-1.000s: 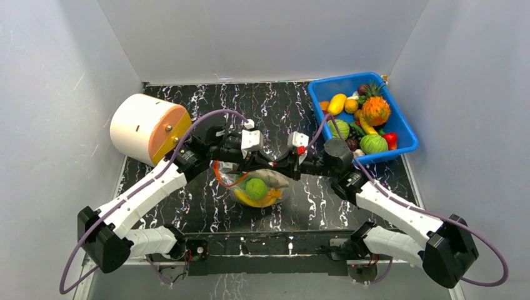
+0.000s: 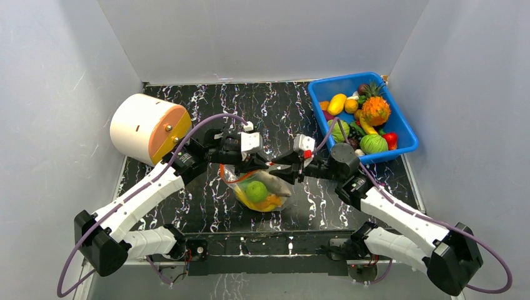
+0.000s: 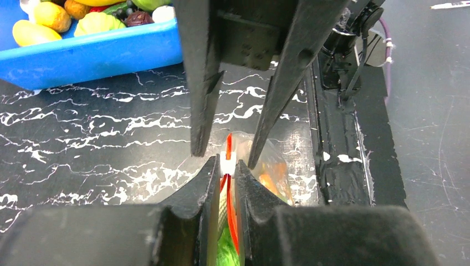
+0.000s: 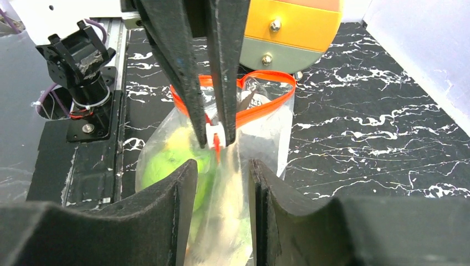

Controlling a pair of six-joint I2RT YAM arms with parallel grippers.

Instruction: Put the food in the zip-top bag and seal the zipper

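A clear zip top bag [image 2: 279,199] with an orange zipper stands on the dark marbled table, below both grippers. Inside it show a green round food [image 2: 255,192] and yellow pieces. My left gripper is shut on the small white zipper slider [image 4: 215,134]. In the right wrist view the orange zipper [image 4: 266,111] spreads into an open loop on the far side of the slider. Facing the left one, my right gripper stands open, with the bag's near edge seen between its fingers; whether it touches the bag is hard to tell.
A blue bin [image 2: 409,140] full of toy fruit and vegetables stands at the back right. At the left sits a white and orange cylinder [image 2: 140,128]. The table behind the grippers is clear.
The right gripper drew back slightly to the right from the left one. My left gripper has hardly moved. The bag's orange mouth has shifted slightly.
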